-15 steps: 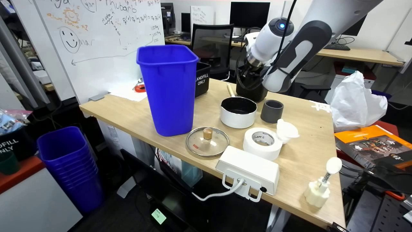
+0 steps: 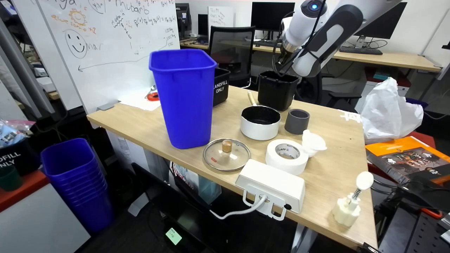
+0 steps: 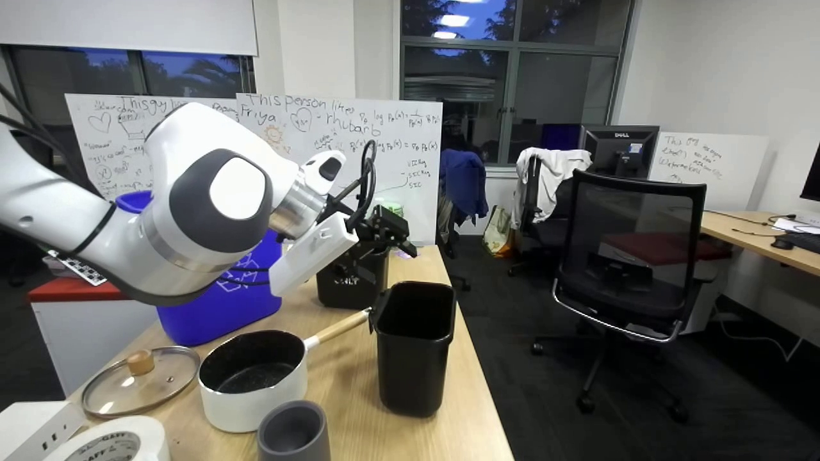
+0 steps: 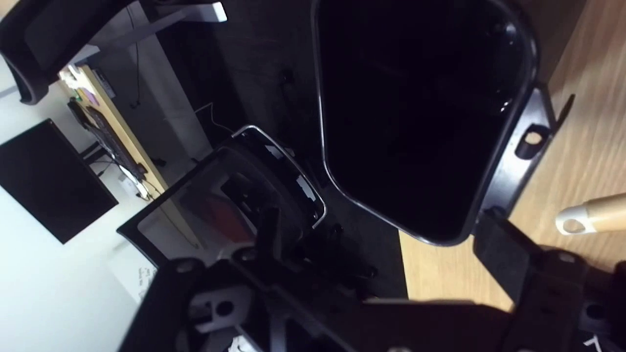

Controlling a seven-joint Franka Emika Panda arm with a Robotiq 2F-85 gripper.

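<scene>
A black bin (image 3: 415,346) stands upright on the table; its opening fills much of the wrist view, and it looks empty there, though the inside is very dark. My gripper is open, with its fingers (image 4: 507,258) spread and nothing held. In the wrist view the right finger overlaps the bin's near rim and side flange; contact cannot be told. From exterior view 2, the gripper (image 3: 390,230) shows above the bin's far left rim. A white pot (image 3: 254,392) stands beside the bin, its wooden handle (image 3: 338,329) pointing toward it.
Near the pot are a glass lid (image 2: 226,155), a grey cup (image 2: 297,122), a tape roll (image 2: 287,162) and a white funnel (image 2: 313,143). A tall blue bin (image 2: 183,101) and a second black bin (image 2: 220,86) stand to the left. The table's right side is mostly clear.
The arm and gripper have risen and shifted slightly right in exterior view 1, uncovering more of the black bin. The objects on the table look unmoved.
</scene>
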